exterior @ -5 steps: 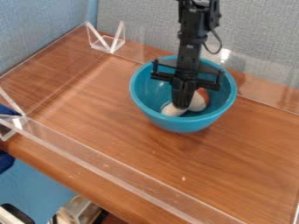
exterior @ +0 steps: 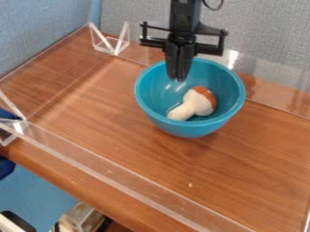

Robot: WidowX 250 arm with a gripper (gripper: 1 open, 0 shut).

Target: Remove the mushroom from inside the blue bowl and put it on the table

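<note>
The mushroom toy [exterior: 191, 105], with a pale stem and an orange-brown cap, lies on its side inside the blue bowl [exterior: 164, 118]. Its cap leans toward the bowl's right wall and its stem points to the lower left. Above the back part of the bowl is my black gripper [exterior: 179, 78], pointing down. Its fingers are together with nothing between them, and the mushroom lies below and in front of them, apart from the tips.
The wooden table [exterior: 121, 154] is bare to the left, front and right of the bowl. Clear low panels run along its edges, with a clear bracket [exterior: 109, 39] at the back left corner. A grey wall stands behind.
My gripper has risen from low in the bowl and moved back and slightly left. The mushroom stays in the bowl, now more fully visible. The bowl has not moved.
</note>
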